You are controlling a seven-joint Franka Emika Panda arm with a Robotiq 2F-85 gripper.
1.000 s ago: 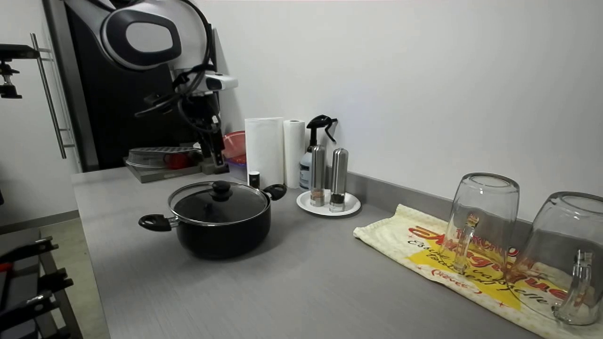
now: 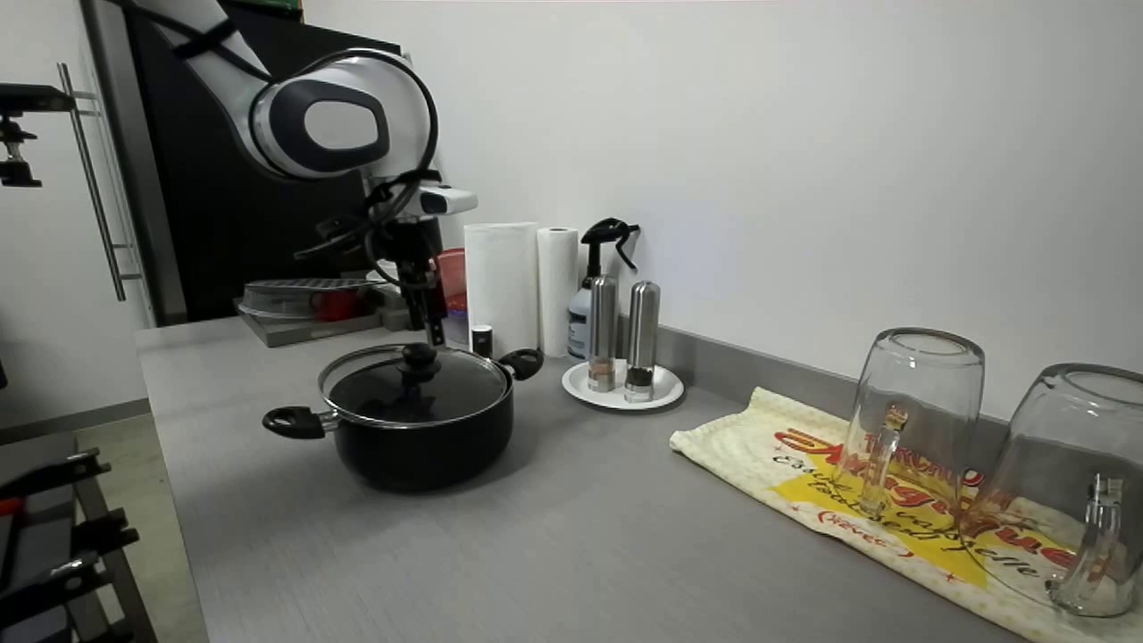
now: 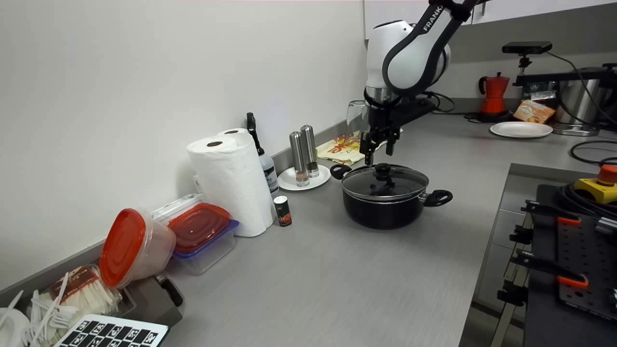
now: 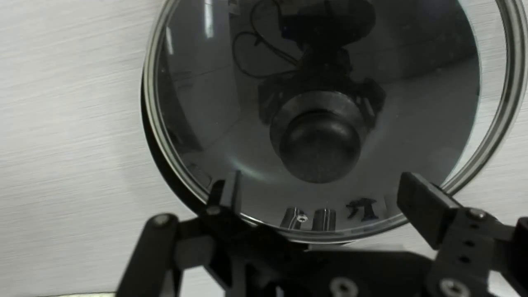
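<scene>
A black pot (image 2: 425, 454) with two side handles stands on the grey counter, covered by a glass lid (image 3: 399, 184) with a steel rim. The lid's round black knob (image 4: 320, 146) sits at its middle. Above the pot hangs my gripper (image 3: 378, 156), pointing down with its fingers apart and nothing between them. In the wrist view, the two fingers (image 4: 426, 208) are spread wide over the near part of the lid, and the knob lies ahead of the gap between them. Exterior view 1 hides part of the gripper behind its cables.
Steel grinders (image 2: 640, 341) stand on a white plate (image 2: 672, 392) beside the pot. By the wall are paper towel rolls (image 3: 228, 179), a spray bottle (image 3: 269, 167) and lidded containers (image 3: 199, 231). Glass mugs (image 2: 921, 418) rest on a cloth (image 2: 750, 450). The counter's front stretch is clear.
In exterior view 1, my arm and gripper have come down and shifted right, closer to the lid's knob. The pot and lid have stayed where they were.
</scene>
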